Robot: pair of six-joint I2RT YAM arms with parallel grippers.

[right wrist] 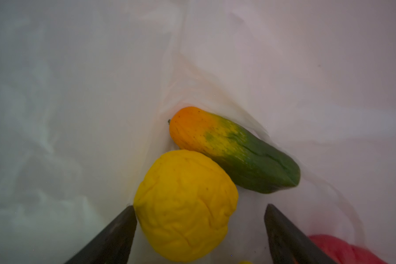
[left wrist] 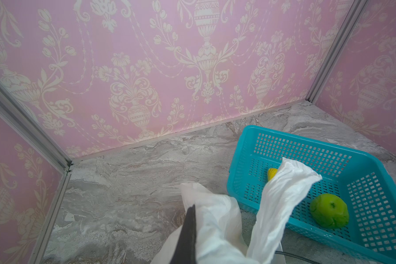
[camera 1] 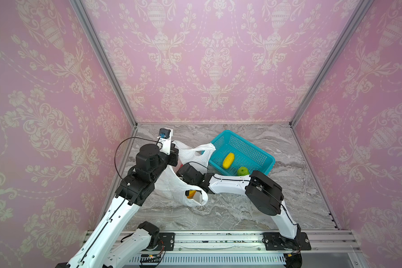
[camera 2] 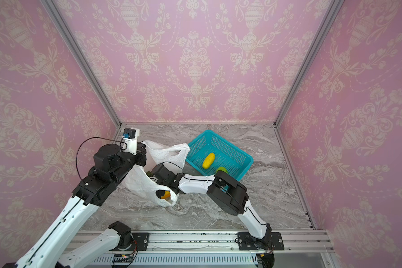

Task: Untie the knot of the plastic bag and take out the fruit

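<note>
The white plastic bag (camera 1: 167, 185) stands untied, mouth spread, left of the basket. My left gripper is shut on the bag's edge and holds it up. Inside the bag, my right gripper is open around a round yellow fruit (right wrist: 184, 198), one dark finger (right wrist: 112, 237) on each side; whether they touch it I cannot tell. Against the yellow fruit lies an orange-and-green long fruit (right wrist: 233, 149). A red fruit (right wrist: 345, 250) shows partly behind the right finger. Something orange (camera 1: 190, 194) shows near the bag's lower lip.
The teal basket (camera 1: 265, 157) holds a yellow fruit (camera 1: 228, 160) and a green one (left wrist: 329, 210). A loose bag flap (left wrist: 279, 202) rises between the left gripper and the basket. Bare marble table (camera 1: 230, 212) lies in front of the basket.
</note>
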